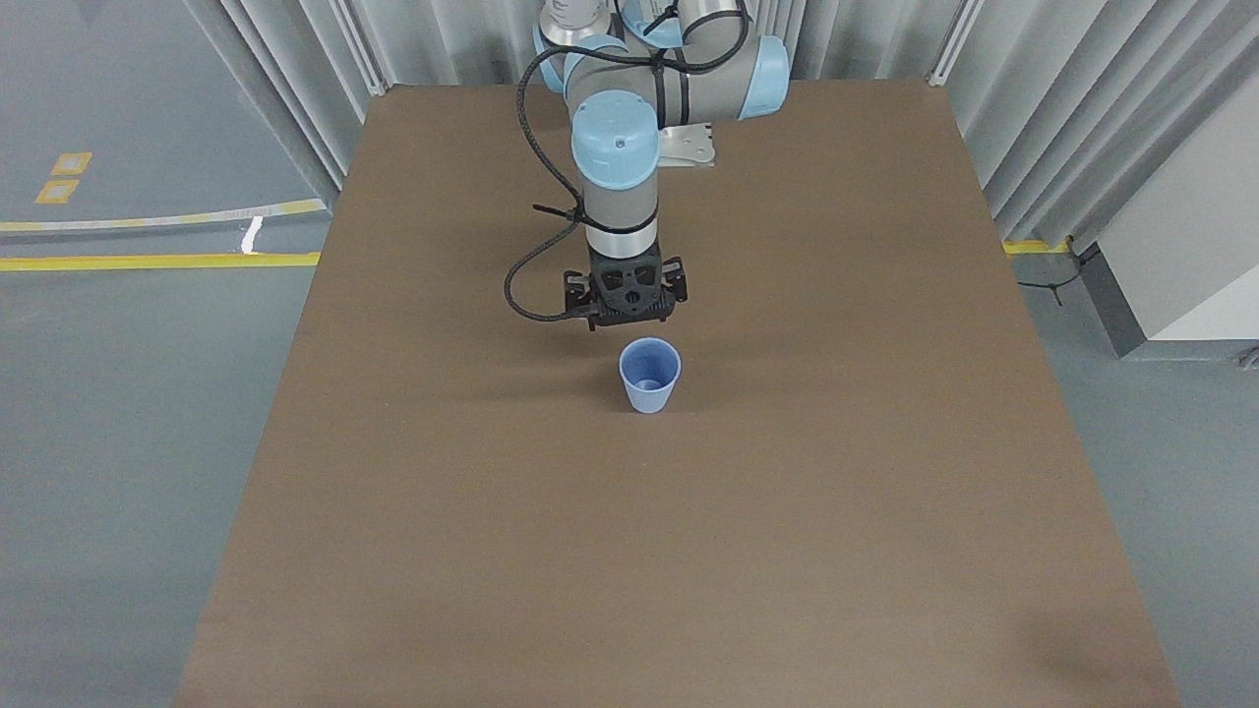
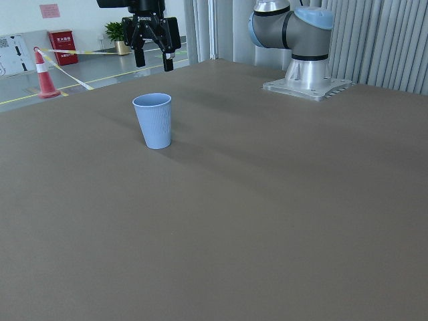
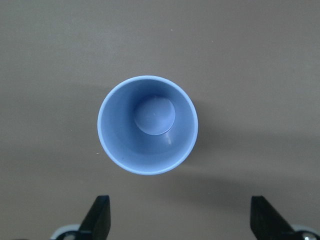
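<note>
A light blue ribbed cup [image 1: 649,389] stands upright near the middle of the brown table [image 1: 472,531]; the left view shows the same cup [image 2: 153,124]. My gripper [image 2: 154,59] hangs open above and behind it, clear of the rim, with nothing between its fingers. In the wrist view the cup [image 3: 147,145] appears from above, empty inside, just beyond the two spread fingertips of the gripper.
The table is bare around the cup. The robot's mounting base [image 2: 307,87] sits at the back edge, with grey curtains [image 1: 449,41] behind it.
</note>
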